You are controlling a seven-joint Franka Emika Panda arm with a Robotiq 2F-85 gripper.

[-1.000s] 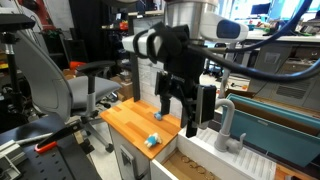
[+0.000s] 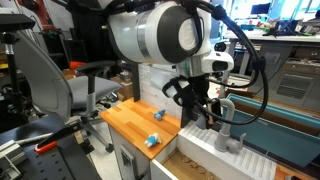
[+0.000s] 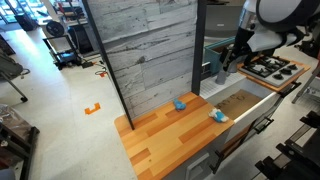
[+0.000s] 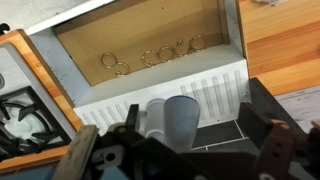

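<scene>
My gripper stands open in the wrist view, its dark fingers [image 4: 248, 122] wide apart on either side of a grey, faucet-like fixture [image 4: 181, 118]. Whether either finger touches the fixture, I cannot tell. In exterior view 1 the gripper [image 2: 207, 114] points down beside the upright grey faucet [image 2: 227, 118], above the white ribbed ledge behind the drawer. Below the ledge, an open drawer [image 2: 190, 171] shows a light wooden bottom; several small rings [image 4: 122, 69] lie in it in the wrist view. Two small blue objects [image 2: 152, 140] [image 3: 180, 105] rest on the wooden counter.
A grey stove top [image 3: 272, 69] with black grates lies beyond the drawer in exterior view 2. The wooden counter [image 3: 165, 140] is mostly clear. A grey plank wall [image 3: 160, 55] rises behind it, and a blue-green basin [image 2: 275, 125] lies behind the white ledge.
Over the last second the arm has come down and back, toward the faucet and the ledge. The blue objects and the drawer have not moved.
</scene>
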